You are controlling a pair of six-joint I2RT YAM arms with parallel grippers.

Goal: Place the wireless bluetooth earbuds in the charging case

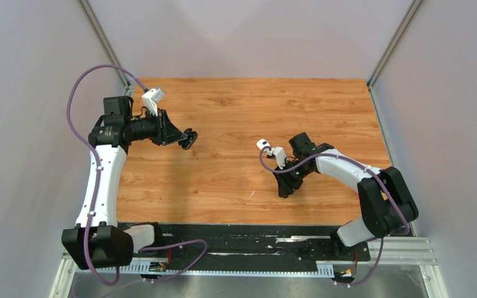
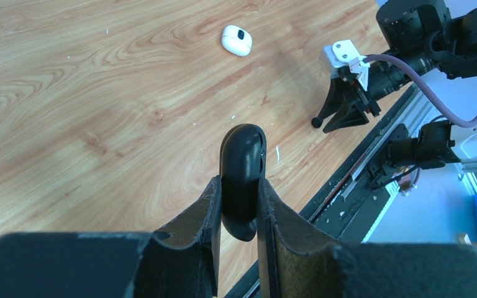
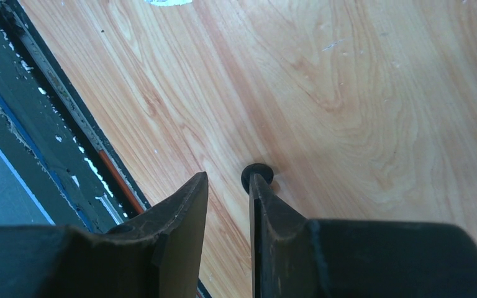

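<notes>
My left gripper [image 1: 183, 138] is raised over the left of the table, holding a black oval case [image 2: 241, 180] between its fingertips, its slim edge seam visible. My right gripper hangs low near the front edge, part open, one fingertip right over a small black round earbud [image 3: 256, 172] on the wood; whether it touches it is unclear. A white rounded object [image 1: 262, 144] with a dark spot lies just behind the right arm, seen also in the left wrist view.
The wooden table [image 1: 223, 105] is mostly clear, with small pale scraps near the middle front. A black rail [image 1: 242, 236] runs along the front edge, close to the right gripper.
</notes>
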